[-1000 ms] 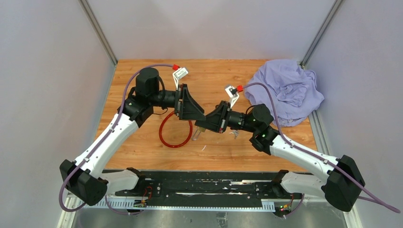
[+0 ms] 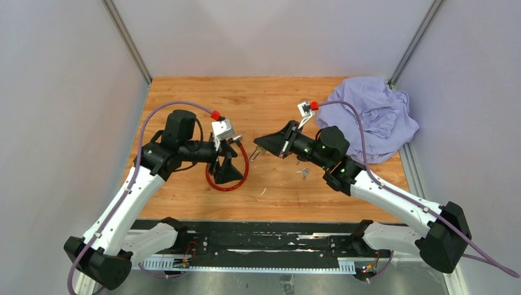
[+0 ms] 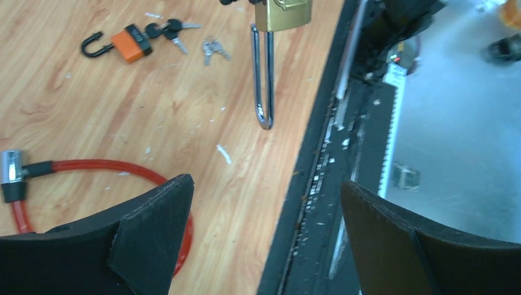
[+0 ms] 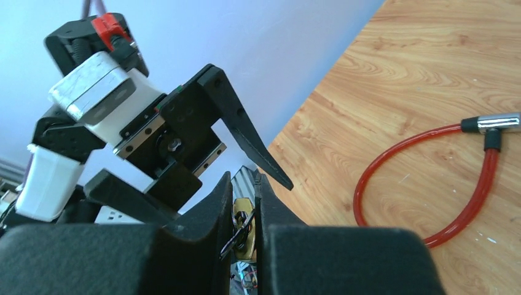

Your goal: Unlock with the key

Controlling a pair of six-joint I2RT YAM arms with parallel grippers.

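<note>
The brass padlock (image 3: 284, 15) hangs above the wooden table with its long silver shackle (image 3: 264, 86) pointing down in the left wrist view. My right gripper is shut on the padlock, whose brass body shows as a narrow strip between the fingers. A silver key (image 4: 236, 236) and its ring are at the padlock's face, partly hidden; how the key sits there I cannot tell. Off to the padlock's left in the top view, my left gripper (image 2: 235, 165) is open and empty, above the red cable lock (image 2: 226, 188).
An orange padlock (image 3: 129, 46) with black-headed keys (image 3: 169, 27) and a separate pair of silver keys (image 3: 214, 48) lie on the table. A lilac cloth (image 2: 375, 117) fills the back right corner. The table's back middle is clear.
My left gripper has moved left from beside the brass padlock and towards the table's front edge, and tilted. The right arm shifted only slightly.
</note>
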